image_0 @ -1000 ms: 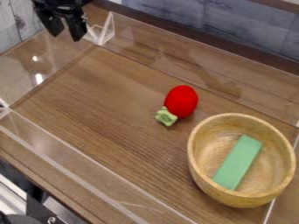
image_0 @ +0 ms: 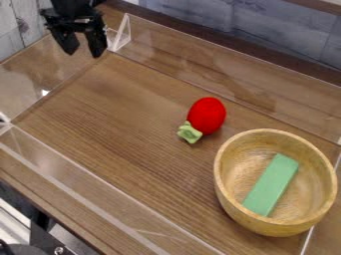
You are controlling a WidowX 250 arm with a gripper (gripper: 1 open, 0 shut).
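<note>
My gripper (image_0: pixel 80 42) is at the top left of the camera view, dark and small, above the left part of the wooden table (image_0: pixel 120 149); whether it is open or shut is hard to tell. A red oval object (image_0: pixel 206 114) lies right of centre, with a small light green piece (image_0: pixel 189 131) at its lower left. A beige bowl (image_0: pixel 234 177) sits at the lower right, holding a green rectangular block (image_0: pixel 272 185).
The middle and left of the table are clear. The table's edges show along the left and at the lower right.
The dark gripper at the top left has shifted slightly and changed its angle. The red object, green piece and bowl stay where they were.
</note>
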